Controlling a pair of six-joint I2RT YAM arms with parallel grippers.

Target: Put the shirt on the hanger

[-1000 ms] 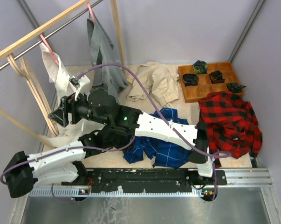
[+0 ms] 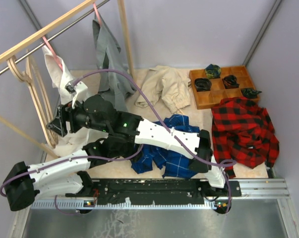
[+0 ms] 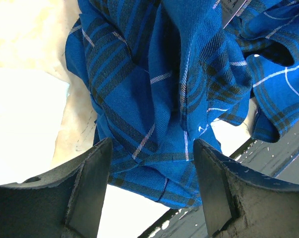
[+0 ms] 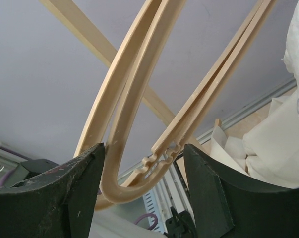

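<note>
A blue plaid shirt lies crumpled on the table, partly under the right arm. In the left wrist view the shirt fills the middle, beyond my left gripper, whose fingers are apart with a gap between them. Pale wooden hangers dangle from the rail at the left. My right gripper has reached across to them. In the right wrist view, the near end of a hanger comes between the parted fingers of my right gripper, close to the left finger; contact is unclear.
White and grey garments hang on the rail beside the hangers. A beige garment, a red plaid shirt and a wooden compartment box occupy the back and right. The right arm crosses above the left one.
The right gripper has shifted a little left, towards the hangers. The hangers have swung and spread apart slightly. The left arm and the blue shirt look the same.
</note>
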